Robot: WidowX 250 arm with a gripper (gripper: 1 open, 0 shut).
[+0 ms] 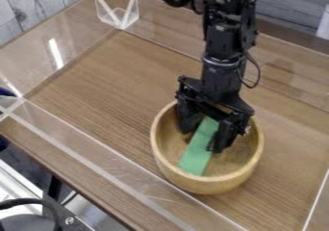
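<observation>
A tan round bowl (240,168) stands near the middle of the table, holding a green elongated object (198,155). My black gripper (206,119) reaches down from the top into the bowl, open, its fingers around or over the upper part of the green object. The exact contact between fingers and object is hard to tell, as the dark gripper hides that end.
The wooden table (96,90) is clear to the left. A small white wire-like item (118,12) sits at the back left. A dark round shape and cable (26,214) lie at the bottom left corner.
</observation>
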